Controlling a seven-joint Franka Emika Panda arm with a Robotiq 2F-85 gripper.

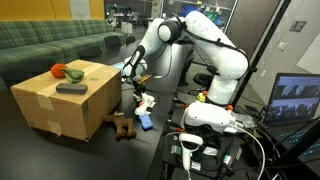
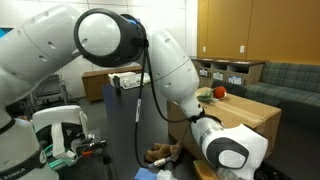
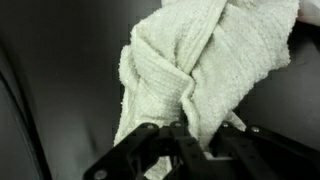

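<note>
A white towel [image 3: 175, 75] lies crumpled on the dark surface, filling the middle of the wrist view. My gripper is shut on a fold of it at the lower middle. From exterior view 1, the gripper [image 1: 138, 97] is low, beside the cardboard box, with the white towel [image 1: 148, 103] at its tip. In exterior view 2 the arm hides the fingers, while part of the white towel [image 2: 166, 174] shows at the bottom edge.
A cardboard box [image 1: 60, 107] stands left of my gripper, bearing a red item, a green item and a dark block [image 1: 72, 89]. Near the towel are a blue item [image 1: 147, 122] and a brown object [image 1: 124, 127]. A laptop [image 1: 295, 98] sits far right.
</note>
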